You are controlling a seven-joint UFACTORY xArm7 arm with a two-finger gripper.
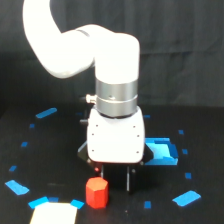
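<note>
A small red-orange block (97, 193) stands on the black table, near the front and left of centre. My gripper (114, 183) points down just behind it and to its right. Its two thin, dark fingers are spread apart, with nothing visible between them. The left finger comes down close behind the block's top, and from this view I cannot tell whether they touch.
Behind the hand on the right is a blue square (163, 152), partly hidden by it. A pale cream object (53, 213) sits at the front left edge. Blue tape strips (186, 198) and small blue marks dot the otherwise clear table.
</note>
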